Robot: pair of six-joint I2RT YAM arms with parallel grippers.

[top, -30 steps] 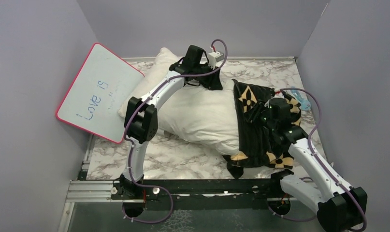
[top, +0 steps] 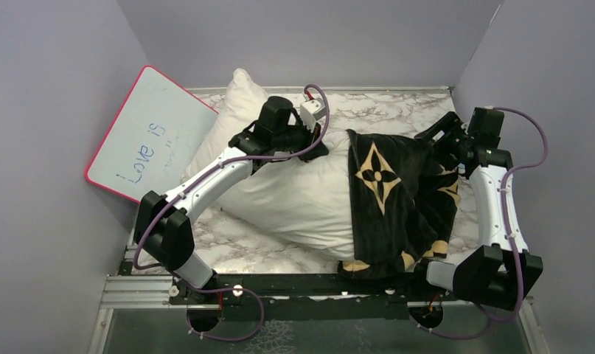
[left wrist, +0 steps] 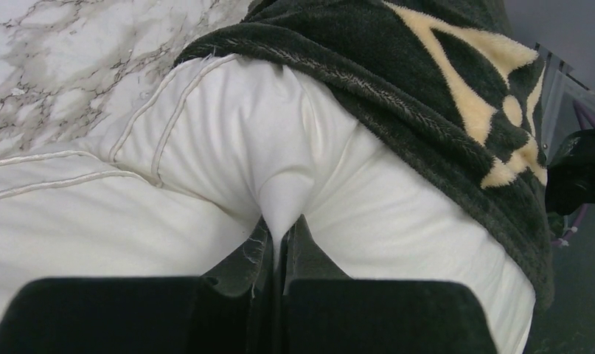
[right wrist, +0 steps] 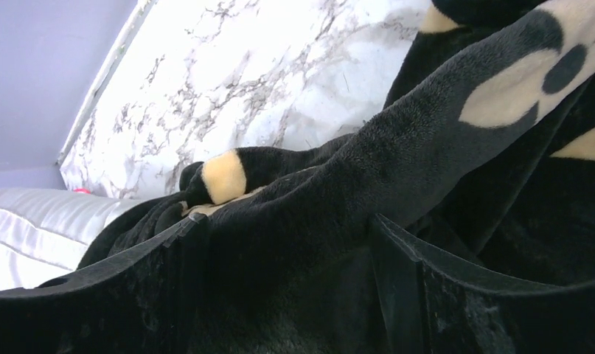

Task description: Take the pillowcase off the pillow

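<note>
A plump white pillow [top: 294, 206] lies across the table, most of it bare. Its right end is covered by the dark pillowcase [top: 368, 221] with tan flower motifs, bunched toward the right. My left gripper is shut on a pinched fold of the pillow's white fabric, a short way from the pillowcase's hem [left wrist: 397, 136]. At the far right end, my right gripper stands open over the dark cloth, with a ridge of pillowcase [right wrist: 294, 214] passing between its spread fingers.
A red-edged whiteboard [top: 150, 133] leans at the left. Bare marble tabletop [top: 279, 251] shows in front of the pillow and behind the pillowcase. Grey walls [top: 559, 177] enclose the table, one close to my right arm.
My left gripper has moved toward the front, up and slightly left, and the pillow has shifted with it. The right gripper has swung right and back, over the pillowcase's far end.
</note>
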